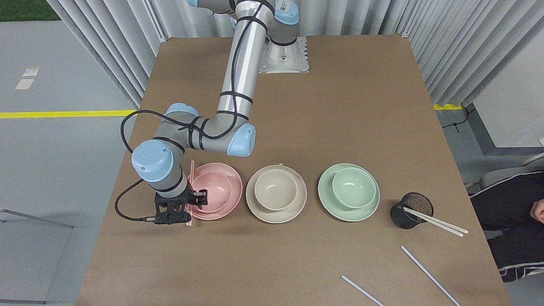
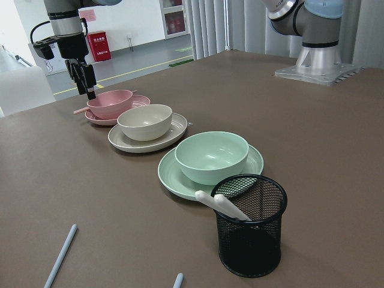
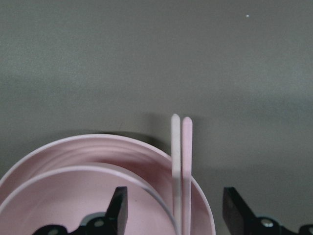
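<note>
My gripper hangs open, straddling the pink chopsticks (image 3: pixel 187 147) and the pink bowl's rim; one finger is over the pink bowl (image 3: pixel 63 205), the other over bare table. The two chopsticks lie side by side across the right part of the pink plate (image 3: pixel 98 144) in the wrist view, beside the bowl, one looking paler. In the front view the gripper (image 1: pixel 186 209) is at the left side of the pink set.
A cream bowl (image 1: pixel 275 188) and green bowl (image 1: pixel 354 186) sit on matching plates to the right. A mesh cup (image 2: pixel 249 246) holds pale chopsticks. Two pale sticks (image 1: pixel 429 275) lie at the front right. The table (image 1: pixel 239 265) is otherwise clear.
</note>
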